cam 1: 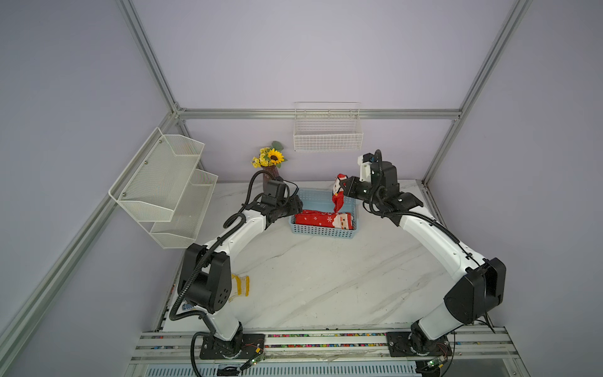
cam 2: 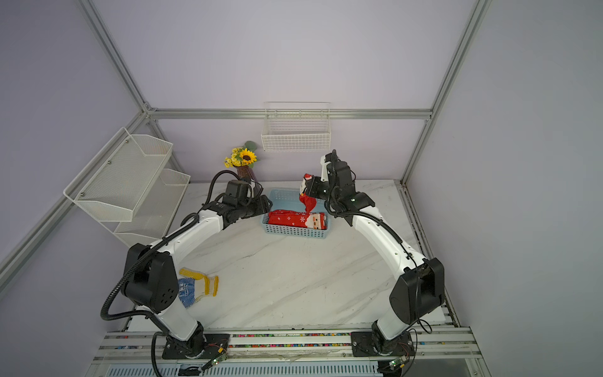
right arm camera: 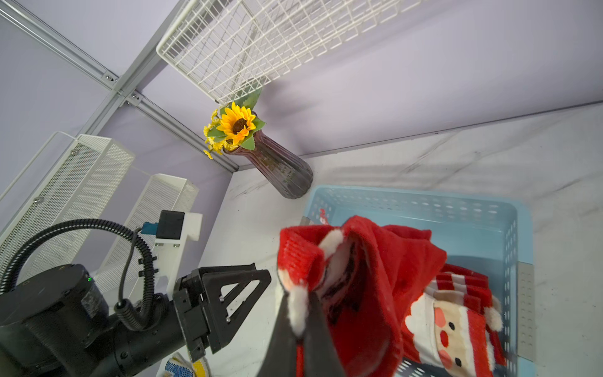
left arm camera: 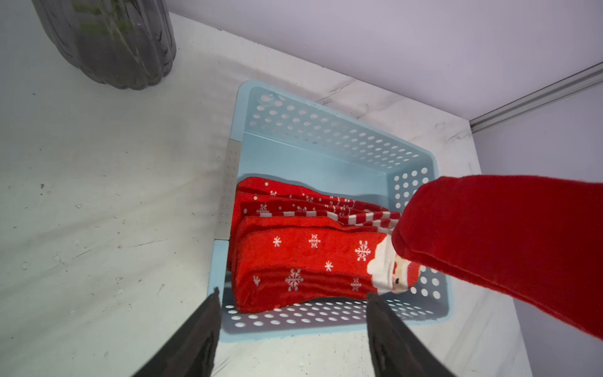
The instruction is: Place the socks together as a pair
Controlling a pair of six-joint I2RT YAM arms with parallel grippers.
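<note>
A red sock (cam 1: 338, 193) hangs from my right gripper, which is shut on it above the basket. It shows as a large red flap at the right of the left wrist view. In the blue basket (left arm camera: 226, 260) lie other red socks (left arm camera: 301, 257), folded lengthwise side by side, with white snowflakes and a Santa face at one end. My left gripper stands open at the basket's near left side, nothing between its fingers. A blue, white and yellow sock (cam 2: 198, 286) lies on the table at the front left, partly behind the left arm in the top left view.
A glass vase with sunflowers (cam 1: 271, 163) stands behind the left gripper. White mesh shelves (cam 1: 166, 188) hang on the left, and a wire rack (cam 1: 328, 128) on the back wall. The table (cam 1: 326, 282) in front of the basket is clear.
</note>
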